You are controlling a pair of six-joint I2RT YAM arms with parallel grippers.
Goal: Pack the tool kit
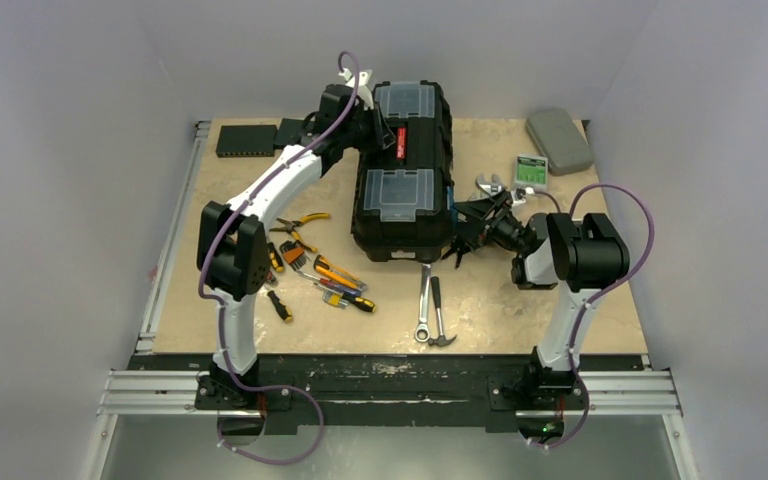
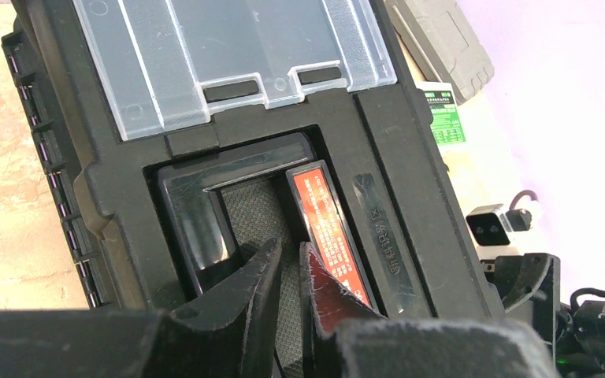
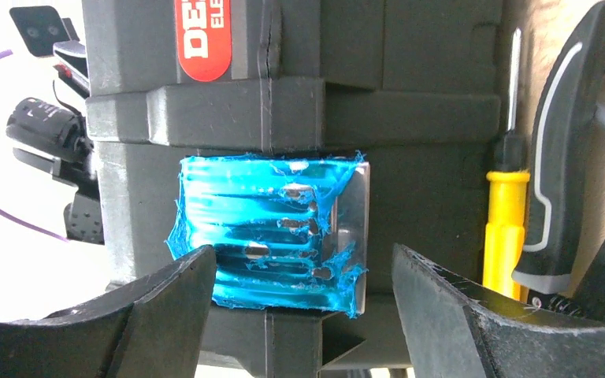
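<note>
The black toolbox (image 1: pixel 400 230) stands closed in the middle, with clear lid panels. In the left wrist view my left gripper is shut at its top handle (image 2: pixel 189 205), apparently on it; the fingertips partly hide the grip. My right gripper stands open, low at the box's right side, facing a front latch (image 3: pixel 268 228) with torn blue film, which lies between and beyond its fingertips. A yellow screwdriver (image 3: pixel 506 228) and a dark-handled tool (image 3: pixel 553 173) lie beside the box there.
Loose tools, including a utility knife (image 1: pixel 335 275), pliers, a wrench (image 1: pixel 423 310) and a hammer (image 1: pixel 438 310), lie left and in front. Dark flat cases (image 1: pixel 245 140) are at back left, a grey case (image 1: pixel 558 140) at back right. The front right table is mostly clear.
</note>
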